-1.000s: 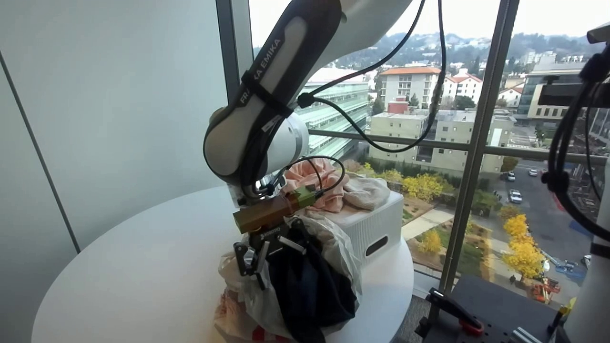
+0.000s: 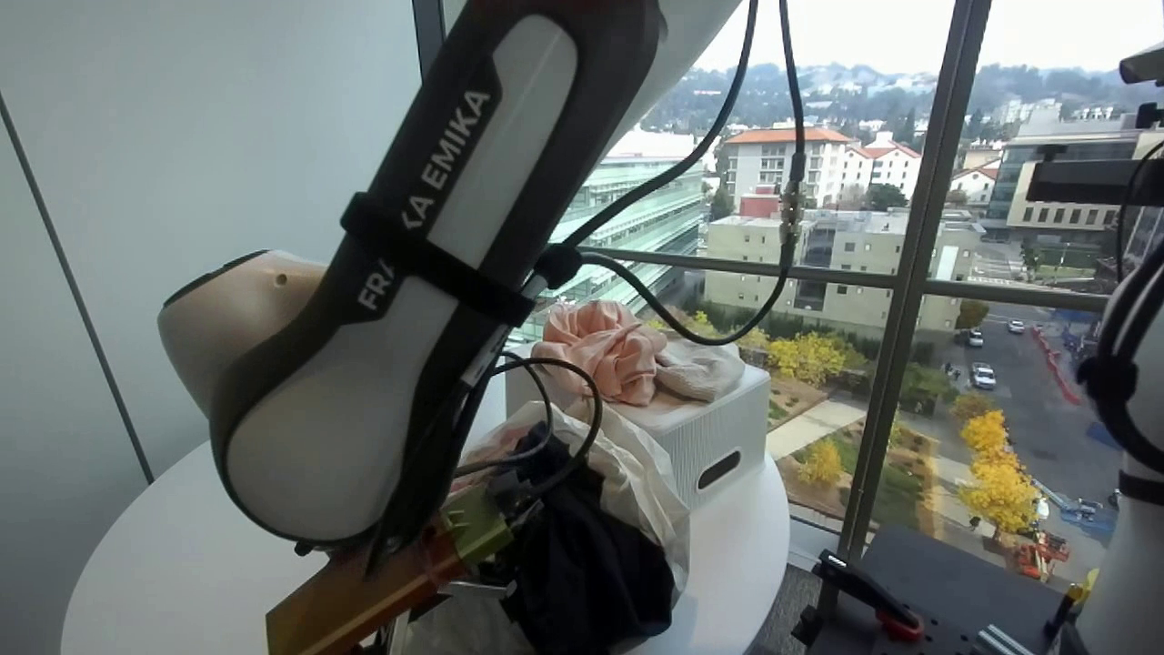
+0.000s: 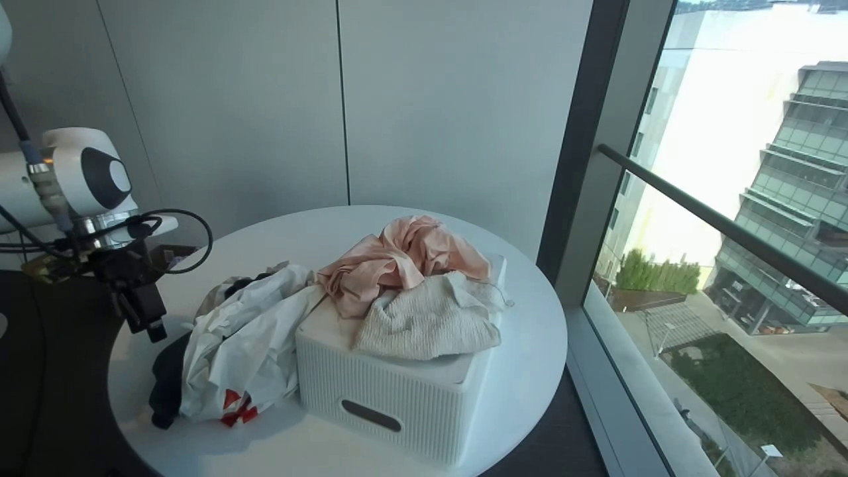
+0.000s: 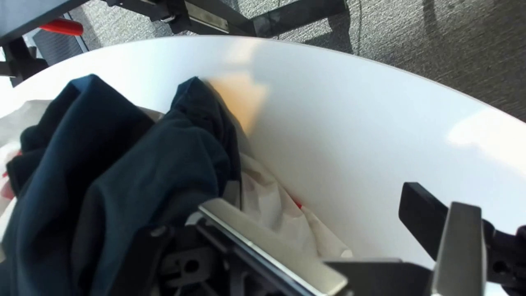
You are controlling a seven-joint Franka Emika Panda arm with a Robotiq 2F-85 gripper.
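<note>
A crumpled white plastic bag point(image 3: 250, 342) with red print lies on the round white table point(image 3: 509, 405). Dark navy cloth point(image 2: 595, 568) spills from it, filling much of the left side of the wrist view. My gripper is open, its fingers wide apart with nothing held between them. One finger point(image 4: 276, 246) overlaps the cloth and bag in the wrist view; the other finger point(image 4: 458, 241) is over bare table. Whether the near finger touches the cloth, I cannot tell. Exterior view 1 hides most of the gripper behind the arm and below the frame.
Beside the bag stands a white ribbed box point(image 3: 381, 401) with a handle slot. Pink cloth point(image 3: 425, 246) and an off-white textured cloth point(image 3: 433, 318) rest on its top. The table's left part in exterior view 1 is bare. A window point(image 2: 829, 164) lies beyond the table.
In exterior view 1 the arm and gripper have moved left, down and closer to the camera, away from above the dark cloth. The cloths on the box have stayed put.
</note>
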